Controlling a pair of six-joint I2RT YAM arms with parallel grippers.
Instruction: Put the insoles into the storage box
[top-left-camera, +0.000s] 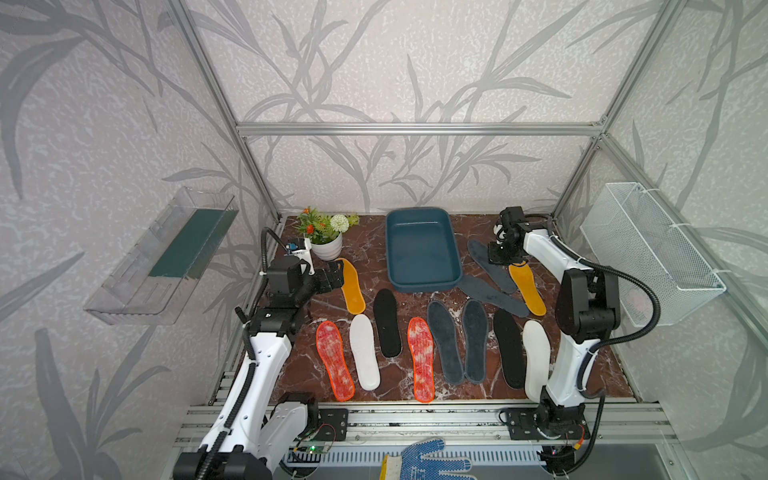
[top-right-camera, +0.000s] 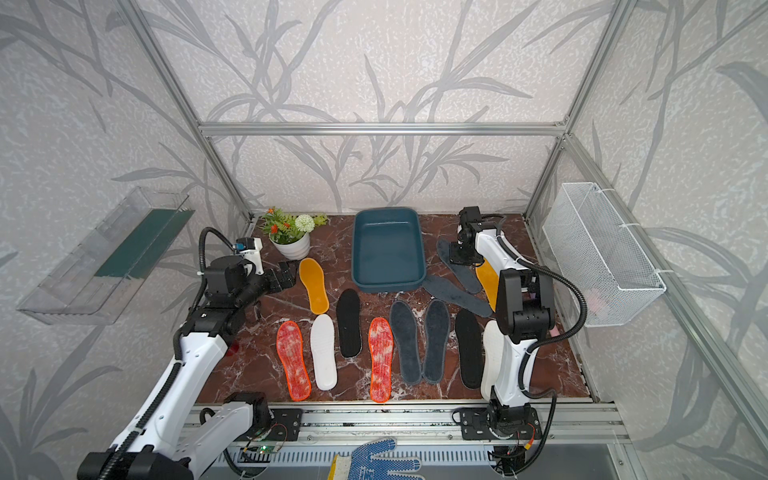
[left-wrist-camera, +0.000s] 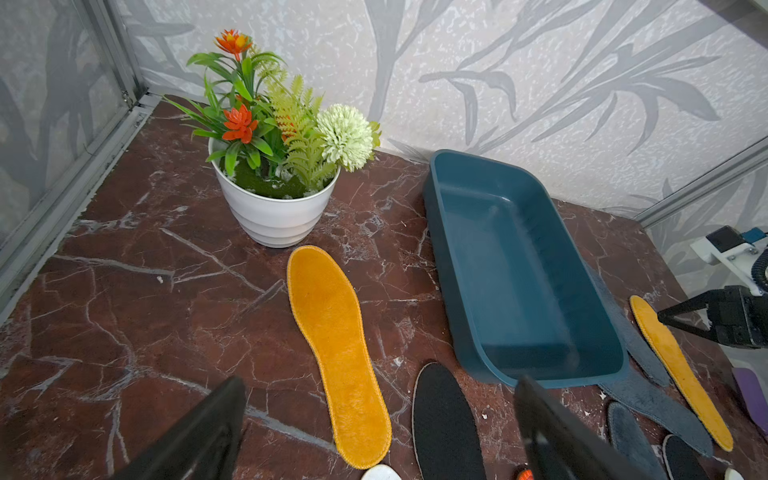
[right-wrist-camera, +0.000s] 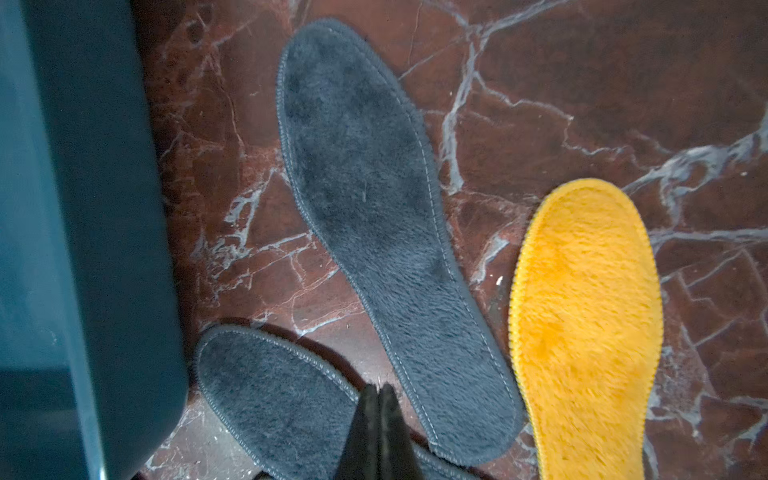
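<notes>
The teal storage box (top-left-camera: 420, 281) stands empty at the back centre. Right of it, one grey insole (right-wrist-camera: 360, 176) lies flat, its near end just beside a second grey insole (right-wrist-camera: 264, 392). My right gripper is shut with bare fingertips in the right wrist view, above the second grey insole and beside the first. A yellow insole (right-wrist-camera: 588, 320) lies to their right. My left gripper is open at the left, with nothing held. Past its fingers lie another yellow insole (left-wrist-camera: 336, 344) and a black insole (left-wrist-camera: 444, 424).
In front lie red insoles (top-left-camera: 334, 360), white insoles (top-left-camera: 364, 352), a grey pair (top-left-camera: 475, 340) and a black insole (top-left-camera: 509, 348). A potted plant (left-wrist-camera: 276, 212) stands back left. A white mesh basket hangs right; a clear tray (top-left-camera: 132, 296) hangs left.
</notes>
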